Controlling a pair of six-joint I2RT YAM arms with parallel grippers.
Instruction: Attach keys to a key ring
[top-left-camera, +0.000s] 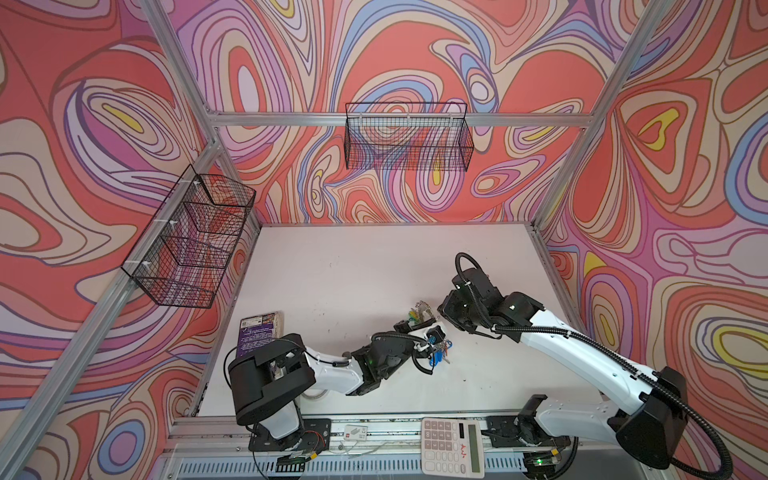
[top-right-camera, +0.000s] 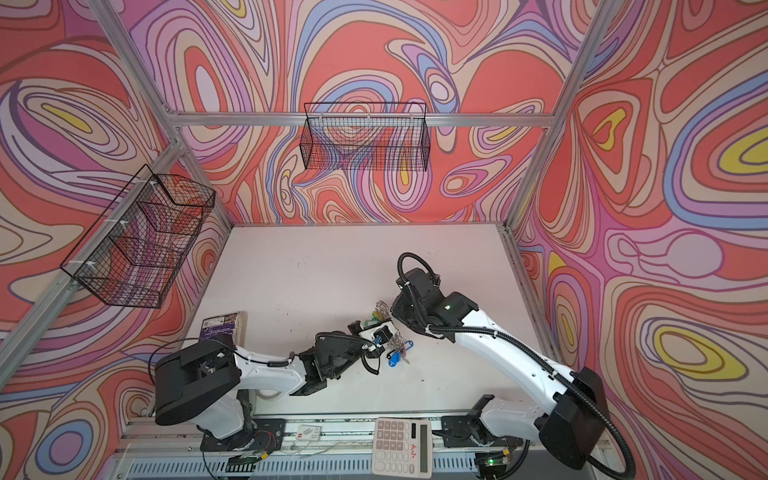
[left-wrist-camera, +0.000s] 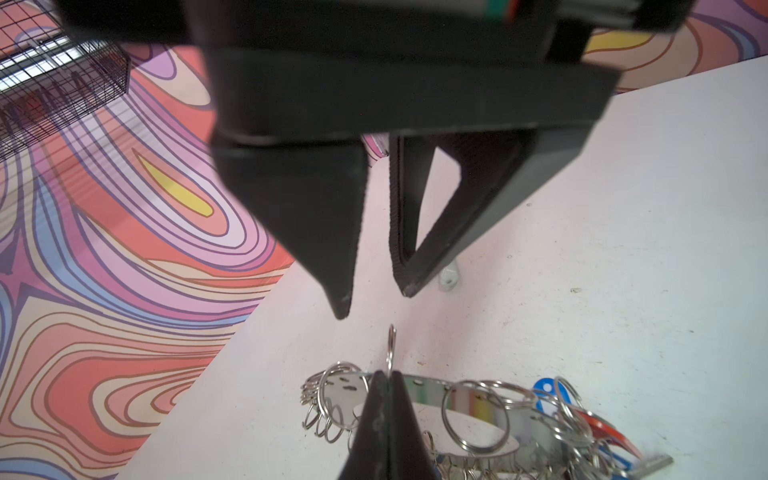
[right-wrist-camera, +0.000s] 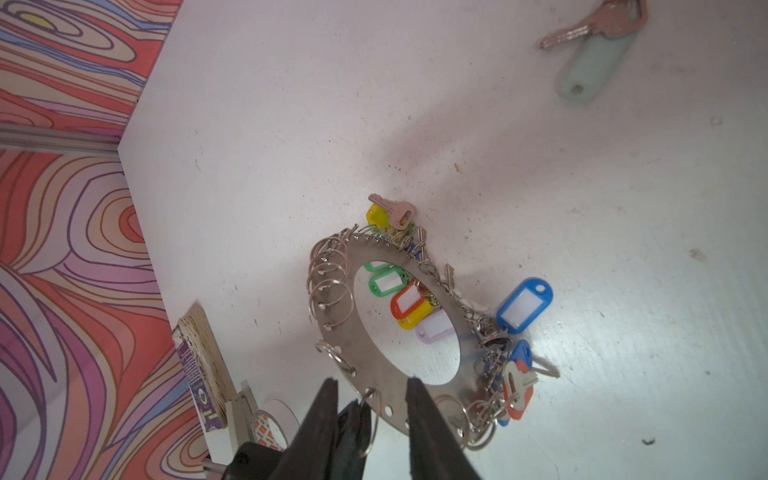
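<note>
A flat metal oval (right-wrist-camera: 468, 364) carrying many small rings and coloured tags spreads below my grippers in the right wrist view. My left gripper is shut on what looks like a small thin ring (left-wrist-camera: 391, 345), seen edge-on at its fingertips. Above it hangs my right gripper, its two fingertips apart and nothing between them. In the right wrist view its blurred fingers (right-wrist-camera: 324, 424) straddle the area over that small ring. A copper-coloured key (right-wrist-camera: 392, 210) lies at the oval's far edge; another key (right-wrist-camera: 609, 21) rests farther off on a pale tag.
A blue tag (right-wrist-camera: 525, 305) is attached by a ring to the oval. A book (top-left-camera: 260, 328) stands at the left edge, and a calculator (top-left-camera: 453, 448) sits at the front. Wire baskets (top-left-camera: 408, 144) hang behind. The table's back half is clear.
</note>
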